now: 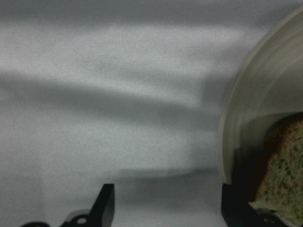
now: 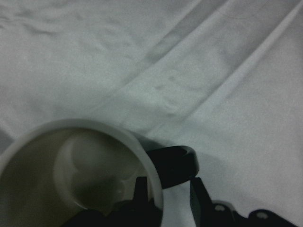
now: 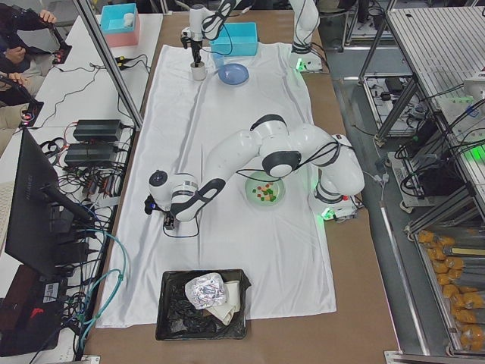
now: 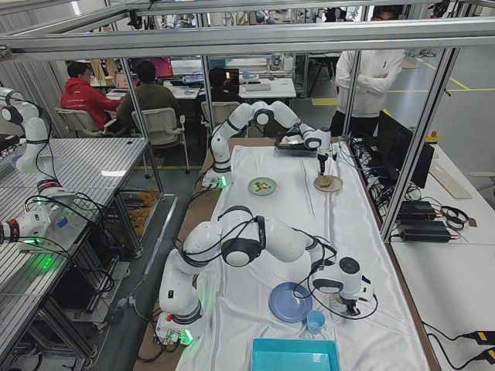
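My left gripper is open at the edge of a beige plate [image 1: 241, 109] holding a slice of bread [image 1: 281, 168]; one finger is at the rim, the other over the cloth. My right gripper stands open over the rim of a white cup [image 2: 42, 142] with a dark handle [image 2: 173, 165], one finger inside and one outside. In the camera right view, a green plate [image 4: 261, 187] with small coloured pieces lies beside the left arm, and a blue plate [image 4: 290, 308] lies beside the right arm.
A blue cup [image 4: 315, 323] and turquoise tray [image 4: 294, 359] are at the right arm's end. A black lined bin [image 3: 178, 318] with foil and cloth is at the other end. The white cloth between the arms is largely clear.
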